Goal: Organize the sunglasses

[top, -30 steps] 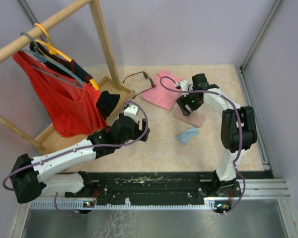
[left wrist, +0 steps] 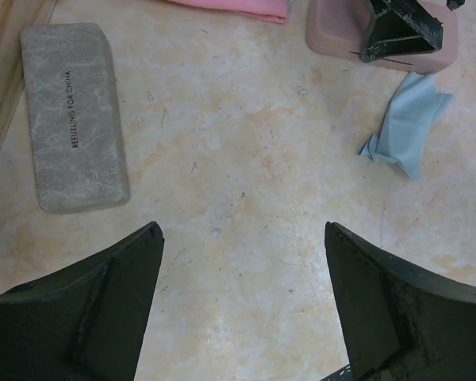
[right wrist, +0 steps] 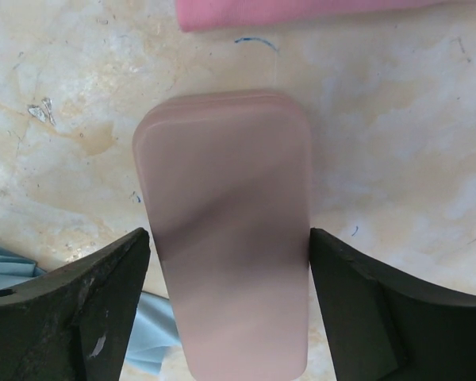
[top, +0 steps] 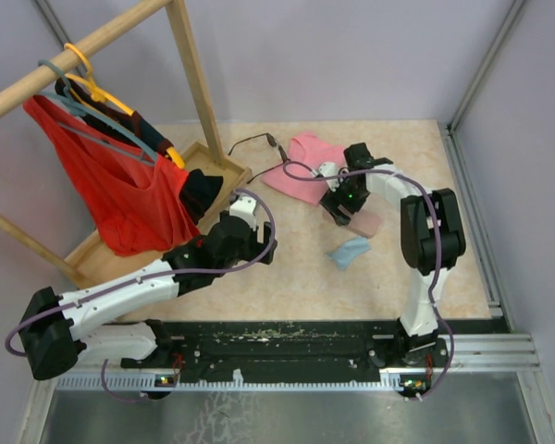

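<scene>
A pink glasses case (right wrist: 234, 182) lies closed on the table, and my right gripper is over it, fingers apart with one finger on either side. Whether the fingers touch the case I cannot tell. My left gripper hangs over bare table, open and empty. At the left of its view rests a grey case (left wrist: 75, 119) with lettering. Sunglasses (top: 264, 148) with dark frames lie behind, near the rack's base. A crumpled light blue cloth (top: 350, 252) is just in front of the pink case.
A pink garment (top: 305, 166) spreads out at the back middle. On the left stands a wooden rack (top: 199, 83) with a red garment (top: 106, 185) on hangers. The table's front middle (top: 324, 296) is clear.
My right gripper has shifted left and a little forward over the pink case. My left arm looks unchanged, and the objects on the table stay where they were.
</scene>
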